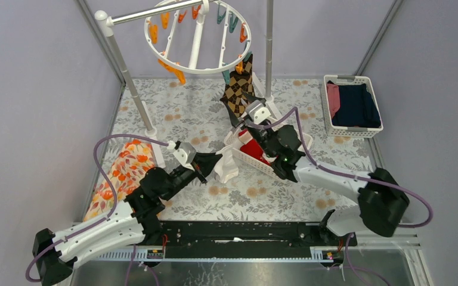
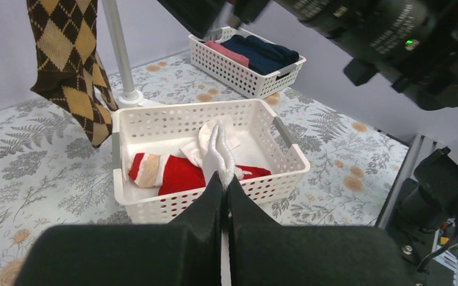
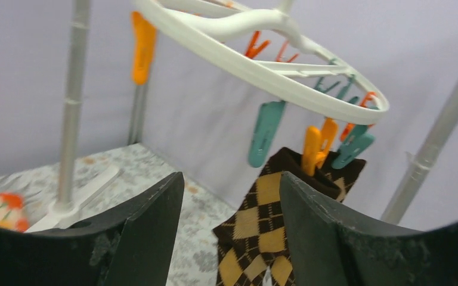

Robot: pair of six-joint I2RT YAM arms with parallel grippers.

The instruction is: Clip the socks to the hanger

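My left gripper [image 1: 219,156] is shut on a white sock [image 1: 227,167], which hangs below its fingertips in the top view; in the left wrist view a bit of white sock [image 2: 217,152] pokes up past the fingers. Below the hanger's ring [image 1: 150,37], my right gripper [image 1: 241,109] is part open with nothing between its fingers. A brown argyle sock [image 3: 261,221] hangs from an orange clip [image 3: 312,150] in the right wrist view. Left of that clip, a teal clip [image 3: 266,133] hangs with nothing in it.
A white basket [image 2: 182,113] holds a red-and-white sock [image 2: 182,176] and something white. At the back right stands another basket [image 1: 350,130] with folded dark and pink cloth. Orange patterned cloth [image 1: 122,174] lies at left. The hanger's post [image 1: 269,50] rises near my right arm.
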